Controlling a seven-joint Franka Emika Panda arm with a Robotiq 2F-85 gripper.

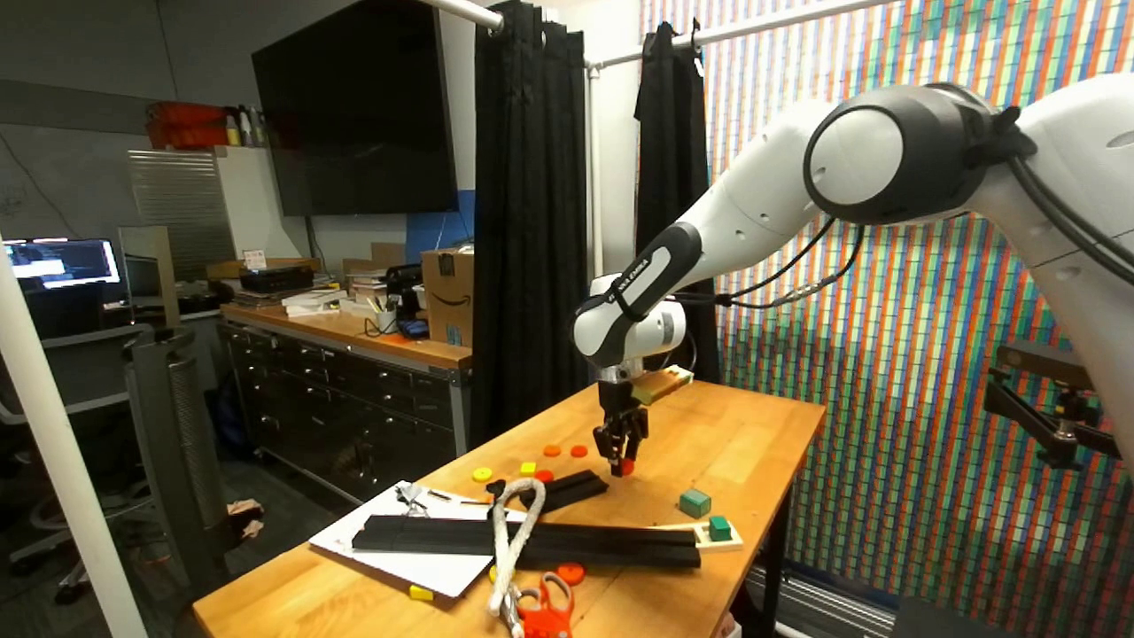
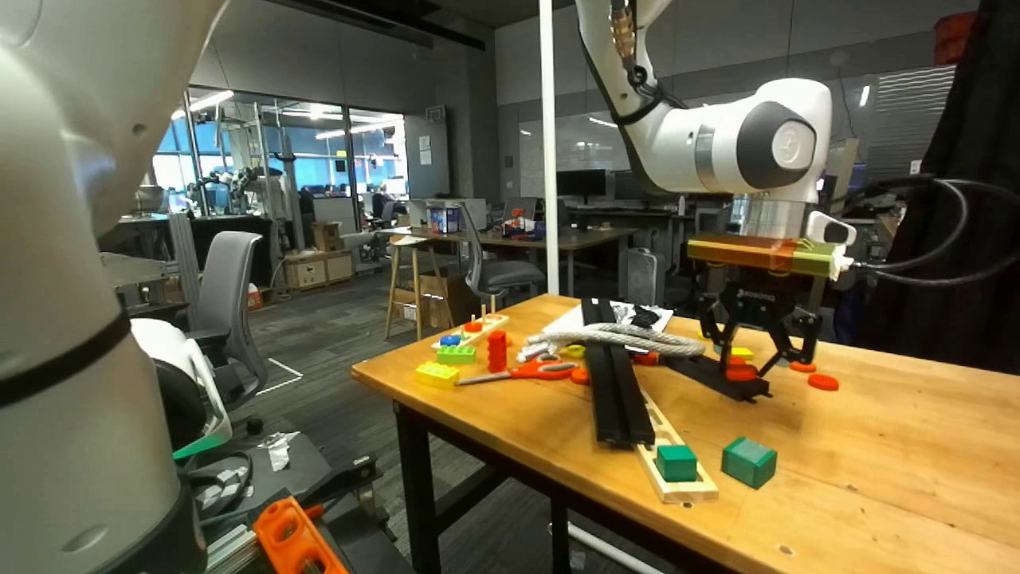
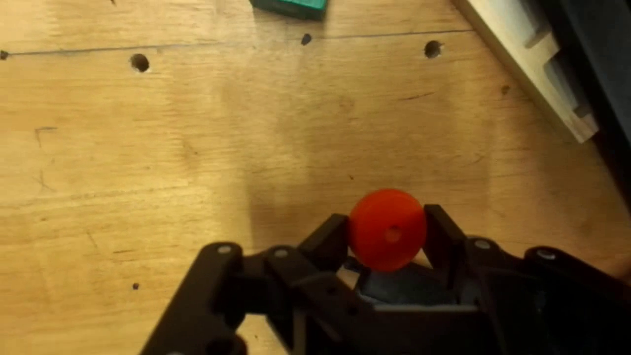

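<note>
A round red disc [image 3: 387,230] with a small central hole is pinched between the two black fingertips of my gripper in the wrist view. In exterior view 1 the gripper [image 1: 624,468] hangs a little above the wooden table, the red disc [image 1: 628,466] showing at its tips. Exterior view 2 has the gripper [image 2: 743,375] near the end of a short black rail, with the held disc [image 2: 741,372] between its fingers.
Green blocks [image 2: 748,462] stand near the table's front edge, one on a wooden strip [image 2: 690,491]. Long black rails [image 1: 627,544], a white rope loop [image 1: 515,548] and red scissors [image 1: 547,611] crowd one end. Loose discs [image 1: 552,451] lie beyond. The table's other end is clear.
</note>
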